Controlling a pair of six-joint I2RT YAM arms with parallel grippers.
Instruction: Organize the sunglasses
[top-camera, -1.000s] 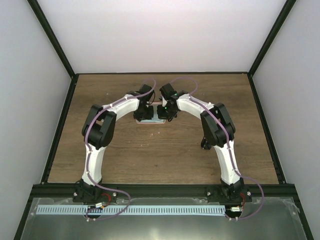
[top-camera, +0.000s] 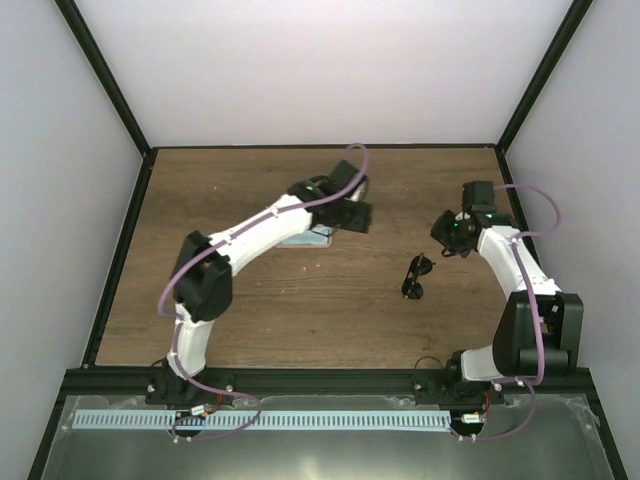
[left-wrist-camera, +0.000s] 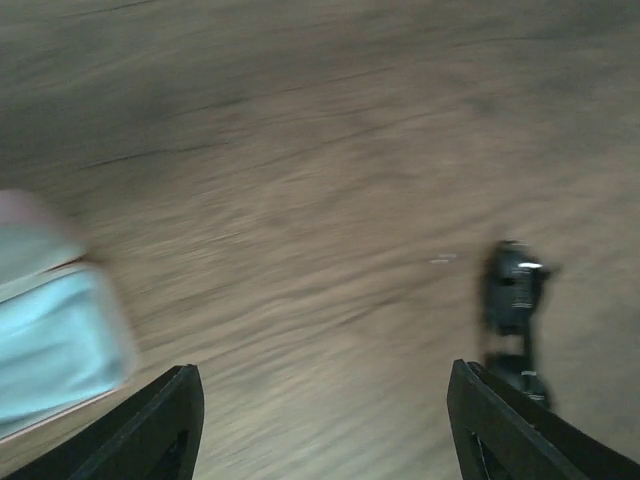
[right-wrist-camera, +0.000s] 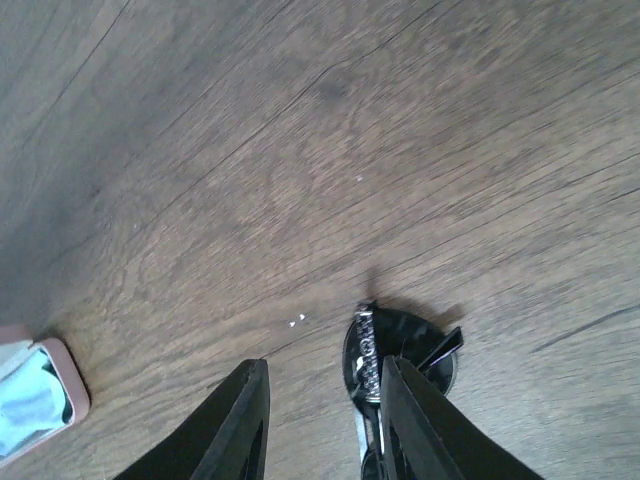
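Black sunglasses (top-camera: 416, 275) lie on the wooden table right of centre, also seen blurred in the left wrist view (left-wrist-camera: 513, 300) and close up in the right wrist view (right-wrist-camera: 400, 350). My left gripper (top-camera: 350, 215) is just right of the open pink-rimmed case with light blue inside (top-camera: 300, 240), its arm partly hiding the case; in its wrist view the fingers stand open and empty, with the case (left-wrist-camera: 55, 340) to the left. My right gripper (top-camera: 450, 240) is above and right of the sunglasses, its fingers apart with nothing between them. The case (right-wrist-camera: 35, 390) shows at the left edge of the right wrist view.
The table (top-camera: 280, 315) is clear at the front and left. Dark frame edges and pale walls border it at the sides and back.
The right arm has swung from the case at the centre out to the right, beyond the sunglasses. The left arm has moved right and now reaches further across the case.
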